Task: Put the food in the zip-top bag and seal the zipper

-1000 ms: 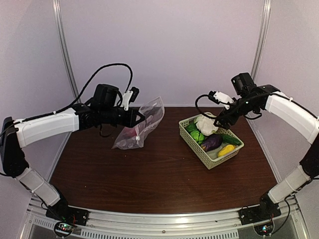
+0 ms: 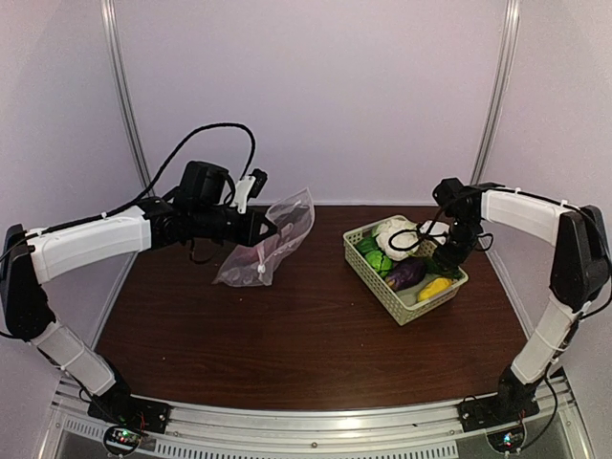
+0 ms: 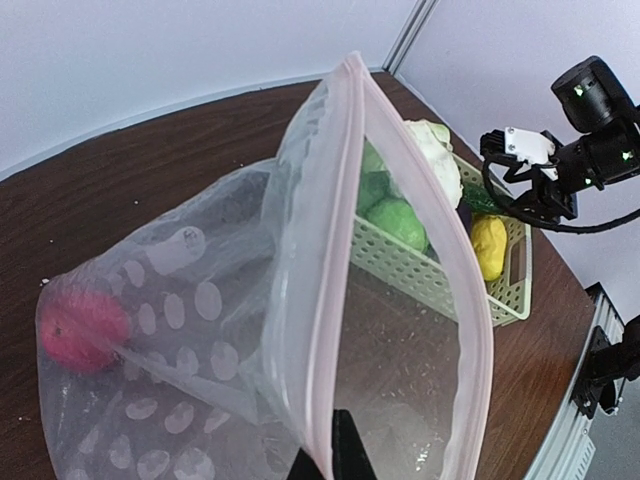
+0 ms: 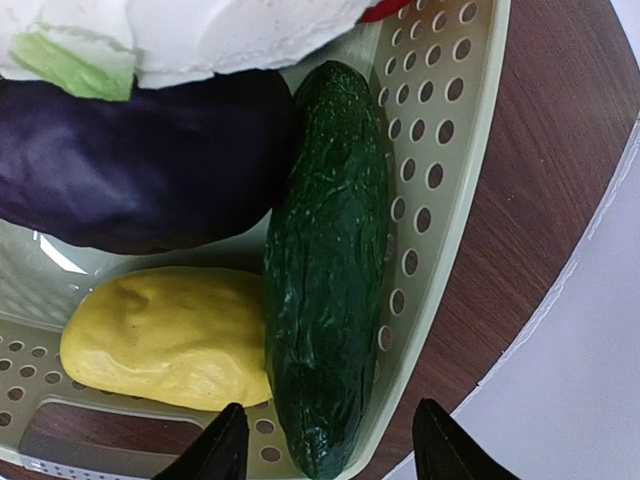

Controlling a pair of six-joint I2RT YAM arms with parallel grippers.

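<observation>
My left gripper is shut on the edge of the clear zip top bag [image 3: 180, 290], holding it up open-mouthed; a red round item [image 3: 82, 330] lies inside it. The vegetable basket [image 2: 378, 292] stands at right. My right gripper is down over its right side, part open around the end of a cucumber [image 4: 325, 280]. Beside that lie an eggplant [image 4: 140, 160] and a yellow vegetable [image 4: 165, 335]. A white cauliflower [image 2: 392, 239] and green items [image 2: 379, 263] fill the back and left of the basket.
The dark wooden table [image 2: 287, 344] is clear in front of the bag and basket. Walls stand at the back and sides, close to the basket's right side.
My right arm has moved down and rightward to the right part of the basket, its wrist turning. The left arm and bag are nearly still.
</observation>
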